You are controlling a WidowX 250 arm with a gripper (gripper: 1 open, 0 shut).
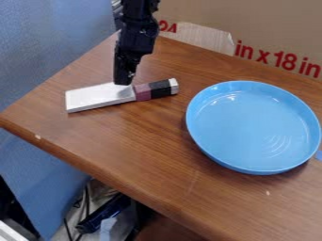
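Observation:
My black gripper [126, 75] reaches down from the top of the camera view, its tip just over or on a long object [98, 97] with a pale flat section and a maroon-and-black end with a light cap, lying on the wooden table. I cannot tell whether the fingers are open or shut, or whether they touch it. A light blue round plate [251, 127] lies to the right of the long object.
A cardboard box [265, 28] with red print stands behind the table [138, 151]. A blue surface is at the left, and assorted items lie below the table's front left edge. The table's front middle is clear.

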